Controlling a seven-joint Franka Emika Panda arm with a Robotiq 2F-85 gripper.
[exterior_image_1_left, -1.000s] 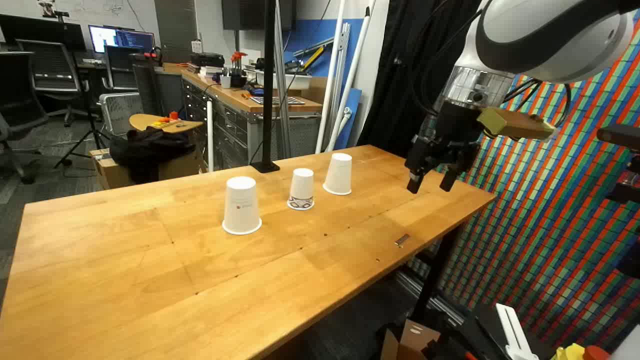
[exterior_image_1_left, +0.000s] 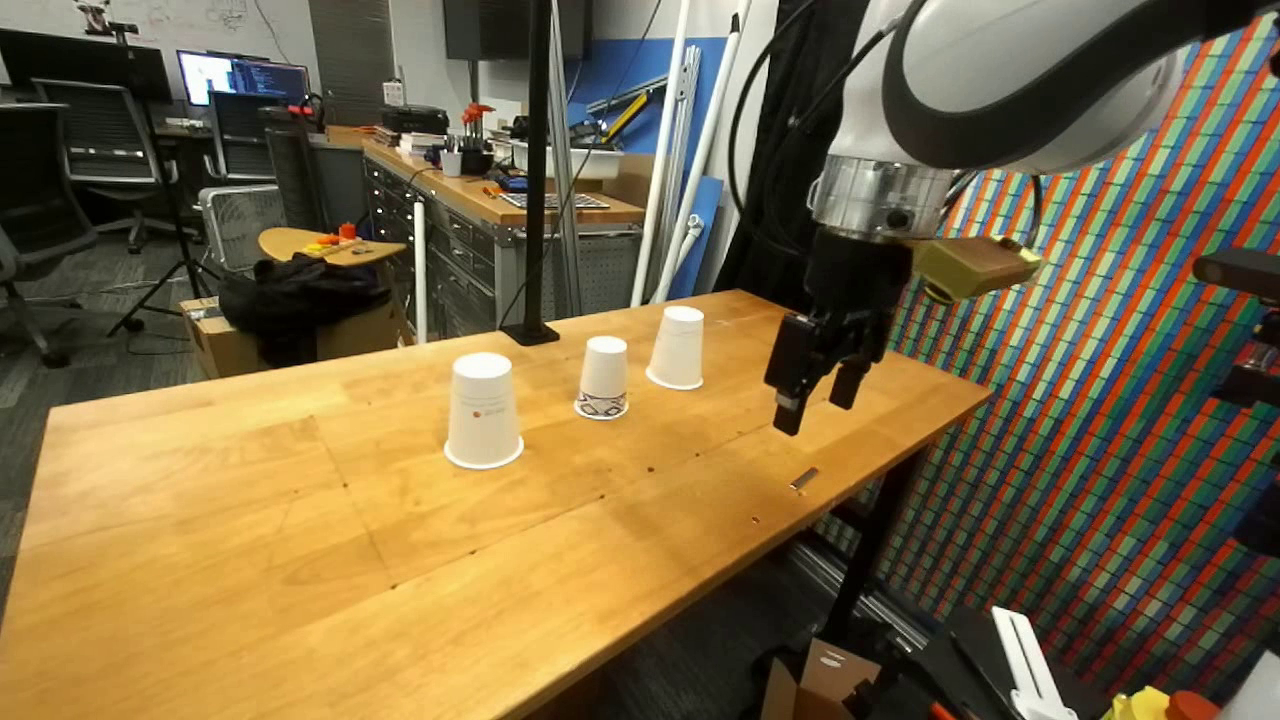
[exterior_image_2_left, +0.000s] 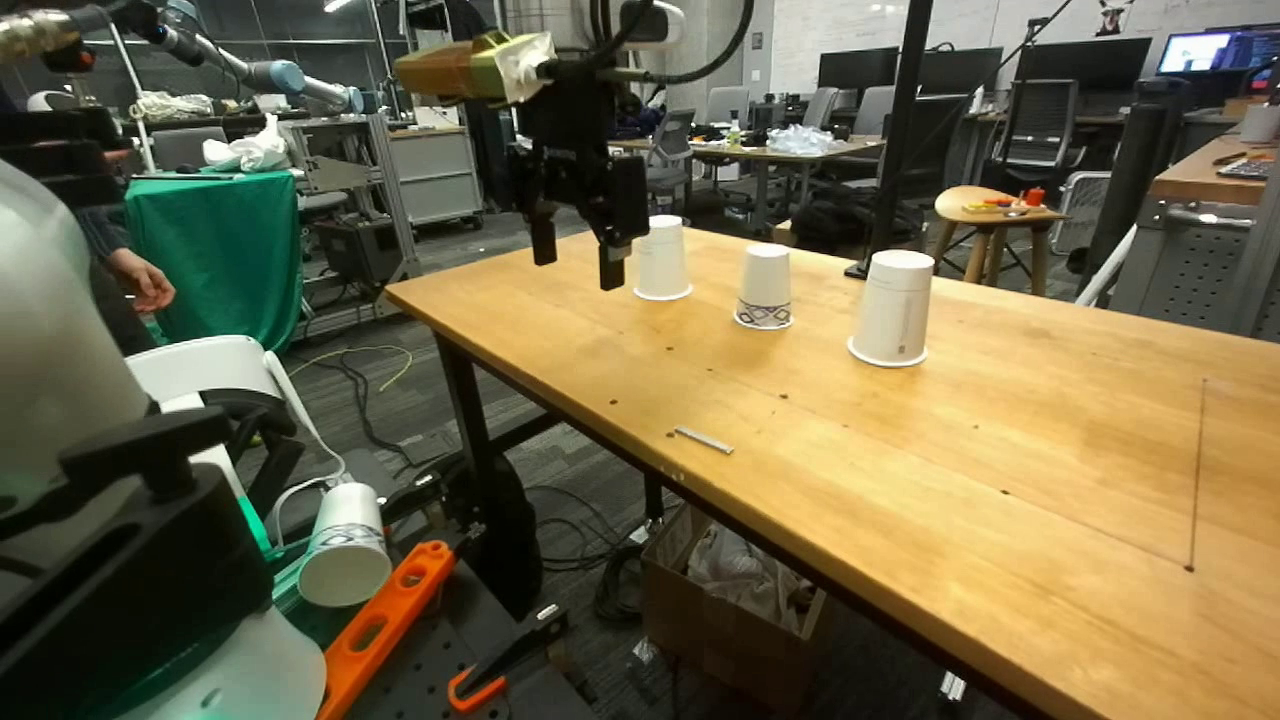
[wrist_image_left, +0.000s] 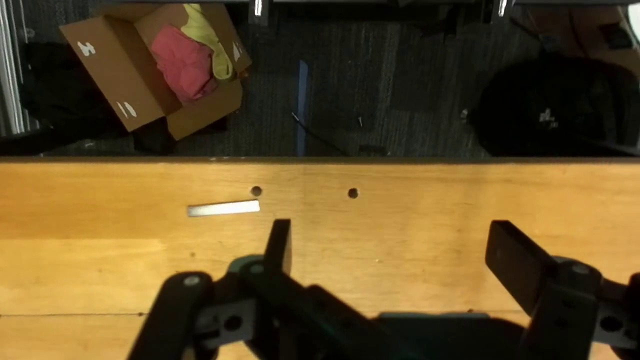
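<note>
Three white paper cups stand upside down in a row on the wooden table (exterior_image_1_left: 360, 528). In exterior view 1 the left one is a tall plain cup (exterior_image_1_left: 483, 414), the middle one a smaller cup with a dark patterned band (exterior_image_1_left: 602, 378), and the right one another plain cup (exterior_image_1_left: 678, 348). My gripper (exterior_image_1_left: 819, 414) hangs above the table to the right of all three, apart from them. It is open, its two fingers wide apart in the wrist view, with the wooden table and a metal strip below, and the floor past the table's edge. None of the cups shows in the wrist view.
A short metal strip (wrist_image_left: 223, 208) lies near the table's edge. A black upright post (exterior_image_1_left: 531, 330) rises behind the cups. The table's near left part is clear. Off the table, a cardboard box (wrist_image_left: 129, 75) with cloths sits on the floor.
In exterior view 1, my gripper has moved left and somewhat lower, and it now hangs more upright. The cups and the metal strip have stayed in place.
</note>
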